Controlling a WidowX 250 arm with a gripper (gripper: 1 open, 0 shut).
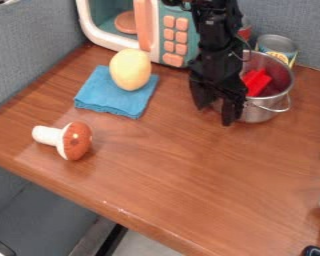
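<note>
The black gripper [214,103] hangs low at the left side of a metal pot [270,107], its fingers beside and partly in front of the pot's wall; whether anything is between them is hidden. A red object [256,82] lies inside the pot. A yellow oval object [131,69] sits on a folded blue cloth [115,97] at the upper left. A toy mushroom [64,140] lies on its side at the left of the wooden table [176,190].
A toy microwave [174,40] stands at the back, with cans [276,48] behind the pot at the right. Grey padded walls edge the back and left. The table's middle and front are clear.
</note>
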